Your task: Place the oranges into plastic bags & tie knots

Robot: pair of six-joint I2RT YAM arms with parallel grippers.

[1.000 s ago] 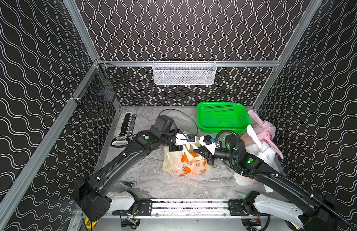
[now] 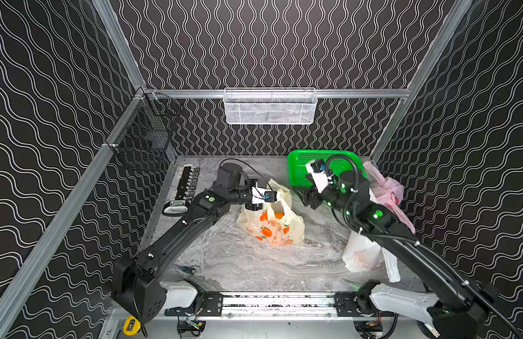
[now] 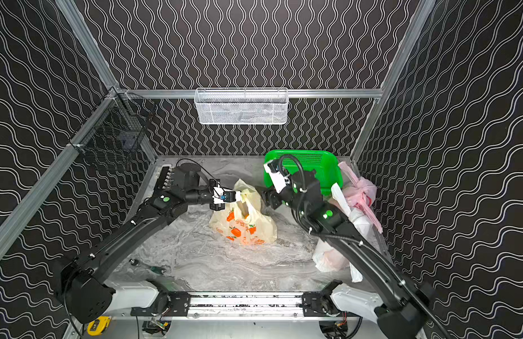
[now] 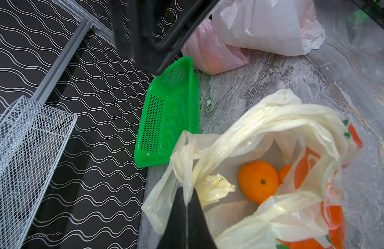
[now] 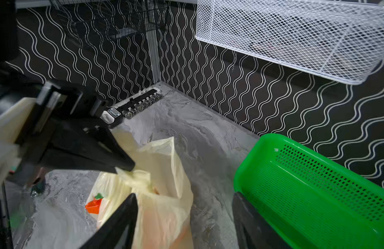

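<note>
A cream plastic bag [image 2: 272, 228] with orange fruit prints stands on the table, its mouth part open. Inside it lies an orange [image 4: 258, 181], with part of another beside it. My left gripper is shut on the bag's upper edge, a fold of plastic pinched at its fingertips. To the right of the bag, near the basket's front corner, my right gripper stands open; its fingers [image 5: 127, 220] are apart, with the bag seen beyond them and nothing held.
An empty green basket [image 5: 324, 199] stands at the back right. Tied pink [image 2: 390, 192] and white [image 2: 360, 254] bags lie at the right. A socket set [image 2: 185, 186] sits at the left. The front table is mostly clear.
My right gripper has drawn off from the bag and shifted back towards the green basket. My left gripper has moved slightly left and back, and the bag has shifted with it.
</note>
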